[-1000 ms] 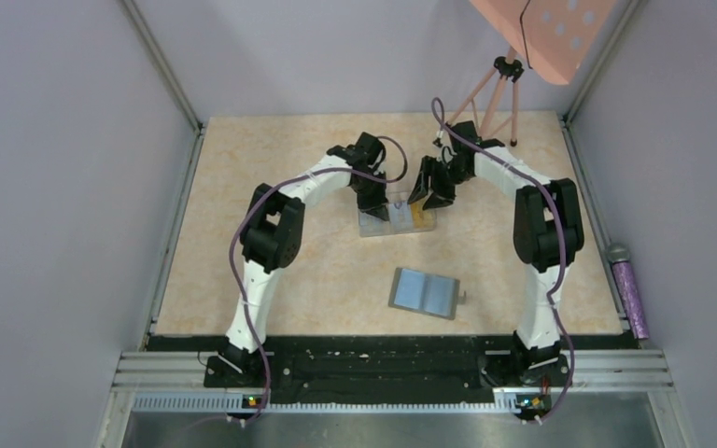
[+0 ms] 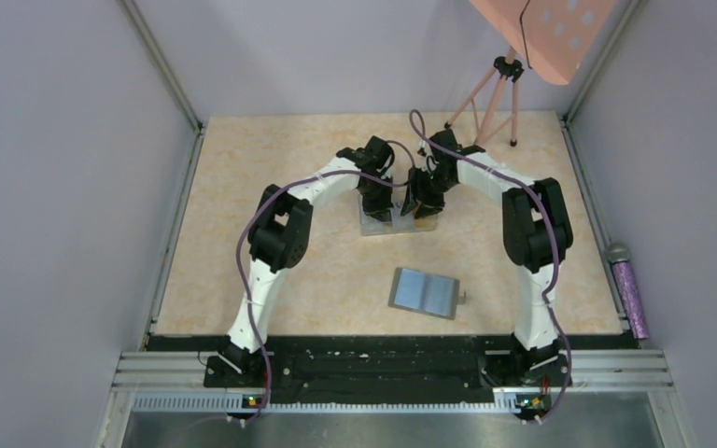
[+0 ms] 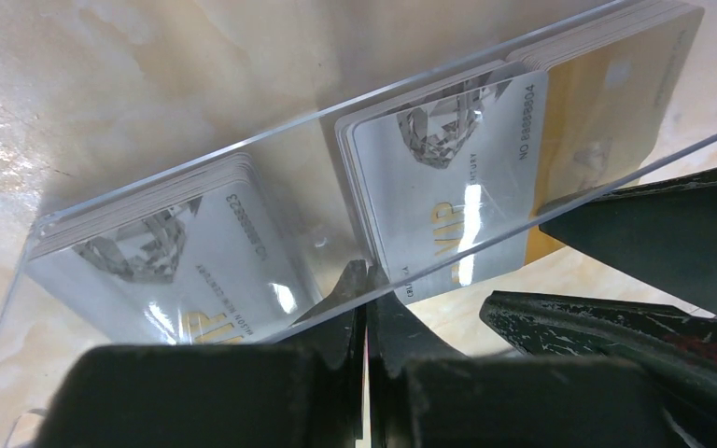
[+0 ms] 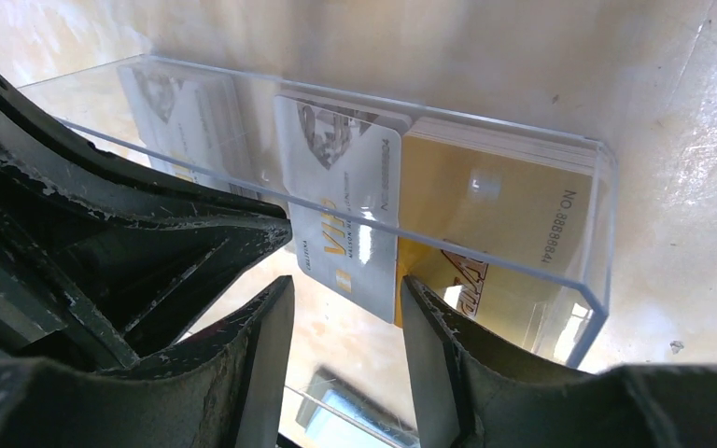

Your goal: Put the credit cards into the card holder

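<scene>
A clear box (image 2: 372, 231) in the middle of the table holds white cards (image 3: 163, 271) at its left, more white cards (image 3: 448, 177) toward its middle and gold cards (image 4: 495, 205) at its right. My left gripper is shut over the gap between the two white stacks, with no card showing between its fingers. Open over the middle white stack and the edge of the gold one, my right gripper has its right fingertip close to the gold cards; contact cannot be judged. The grey card holder (image 2: 426, 293), with two pale blue panels, lies nearer the table's front edge.
Both grippers stand close together at the box, the left one's dark fingers (image 4: 252, 224) showing beside the right's. A clear wall (image 4: 383, 224) of the box crosses over the cards. Tripod legs (image 2: 499, 103) stand at the back right. Bare table surrounds the holder.
My right gripper has shifted left over the box, covering more of the gold cards. The left gripper has moved slightly right. Box and holder have stayed put.
</scene>
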